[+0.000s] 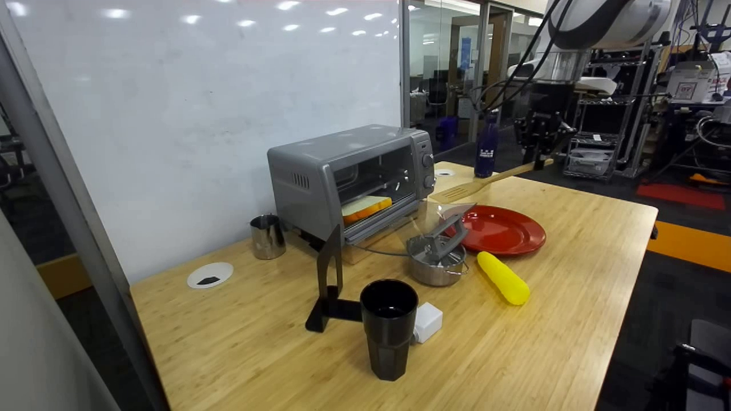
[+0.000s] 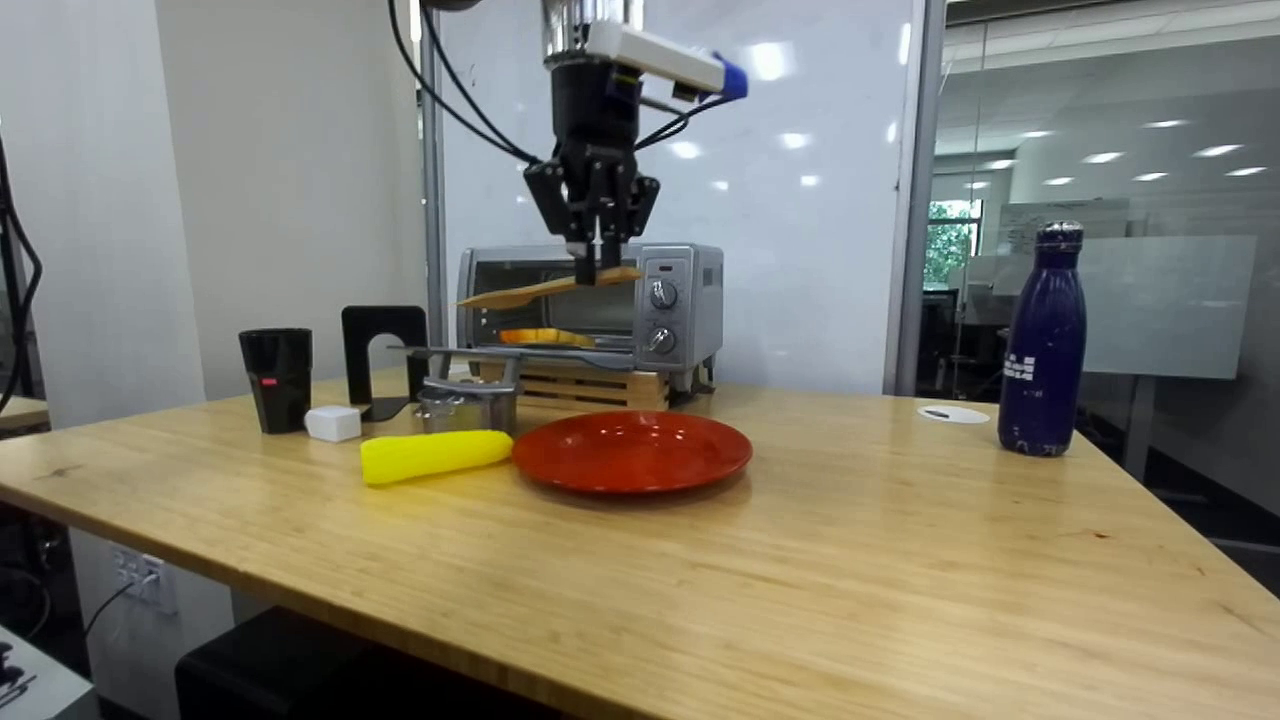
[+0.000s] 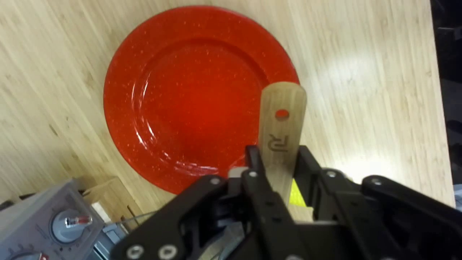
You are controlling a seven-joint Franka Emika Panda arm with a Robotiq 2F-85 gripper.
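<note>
My gripper (image 2: 599,266) is shut on the handle of a wooden spatula (image 2: 522,294), which hangs in the air, roughly level. In the wrist view the handle end of the spatula (image 3: 281,125) sticks out beyond my fingers, over the edge of the red plate (image 3: 203,95). The slotted blade (image 1: 457,192) points toward the toaster oven (image 1: 342,154) in exterior view 1. That oven's door is down, and a slice of bread (image 1: 364,208) lies inside it. Nothing lies on the red plate, which rests on the table.
A steel pot (image 1: 437,264) stands before the oven, beside a yellow object (image 1: 503,277). Nearer are a black cup (image 1: 388,322), a white block (image 1: 428,322) and a black stand (image 1: 329,287). A blue bottle (image 2: 1041,342) stands at the right. The table's front right is clear.
</note>
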